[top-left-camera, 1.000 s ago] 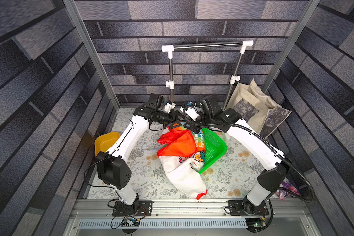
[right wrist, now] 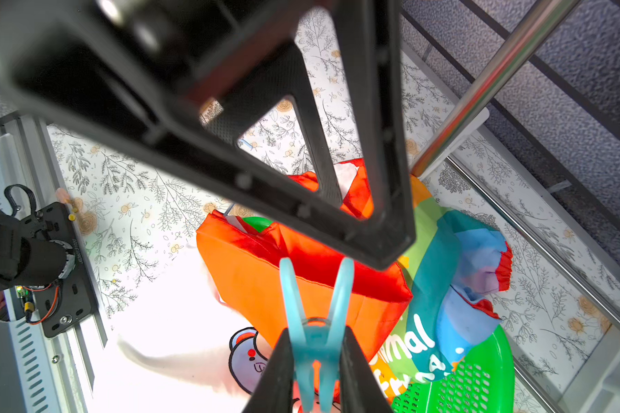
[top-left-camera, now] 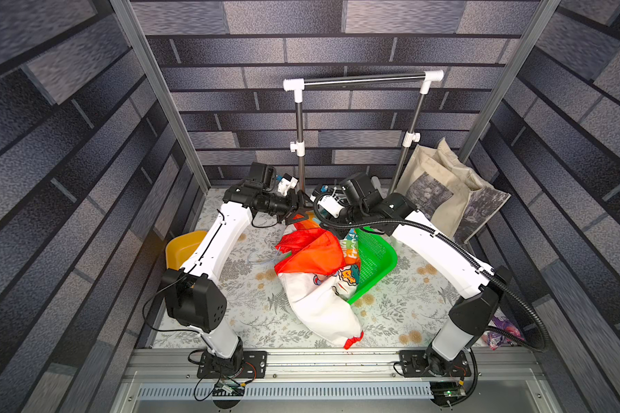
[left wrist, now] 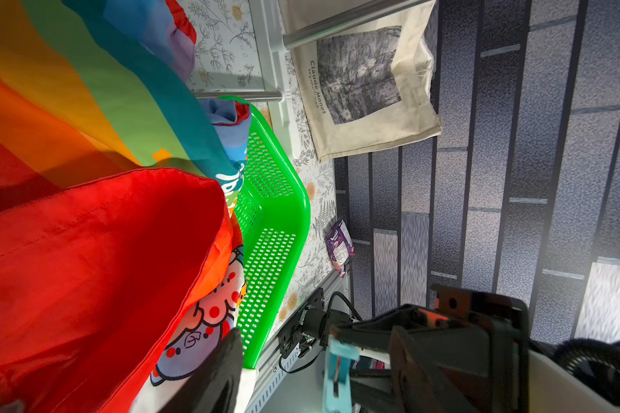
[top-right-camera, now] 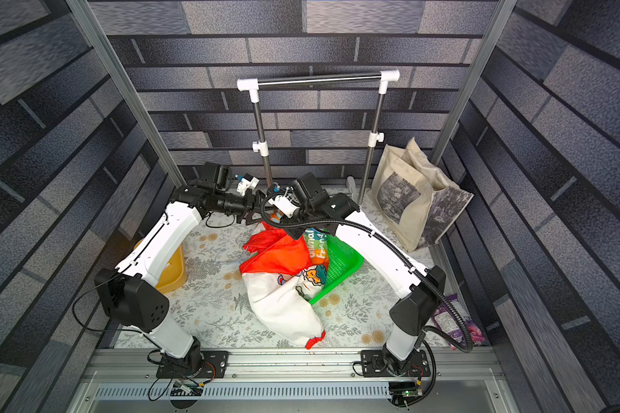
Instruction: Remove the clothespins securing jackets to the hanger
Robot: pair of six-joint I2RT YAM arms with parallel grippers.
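My right gripper is shut on a light-blue clothespin (right wrist: 295, 296) above the jackets, which shows in both wrist views. My left gripper is open beside it; in the right wrist view its black frame looms close at the top, and in the left wrist view the pin (left wrist: 337, 378) appears behind its fingers. The red, white and rainbow-striped jackets (top-left-camera: 310, 296) lie piled over the green basket (top-left-camera: 379, 275). No hanger can be made out under the grippers.
A metal rack (top-left-camera: 361, 79) stands at the back, with a tote bag (top-left-camera: 447, 199) at its right. A yellow bin (top-left-camera: 186, 244) is at the left, and a purple packet (top-right-camera: 447, 316) lies front right. Bare table surrounds the pile.
The right gripper has moved only slightly; the jackets look the same.
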